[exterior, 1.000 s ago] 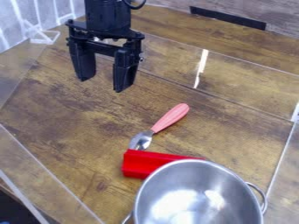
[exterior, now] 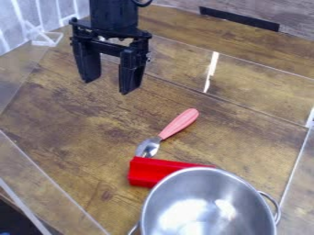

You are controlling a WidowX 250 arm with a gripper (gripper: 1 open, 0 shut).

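My black gripper (exterior: 108, 67) hangs open over the upper left of the wooden table (exterior: 73, 147), nothing between its fingers. Below it and to the right lies a spoon with a pink handle (exterior: 178, 123), its metal bowl toward the lower left. A red block (exterior: 157, 172) lies on its side below the spoon, partly hidden by a steel pot (exterior: 207, 216) at the bottom edge.
The middle and right of the table are clear apart from these things. A white wire rack (exterior: 25, 23) stands at the top left, and a pale strip (exterior: 211, 72) lies toward the back right.
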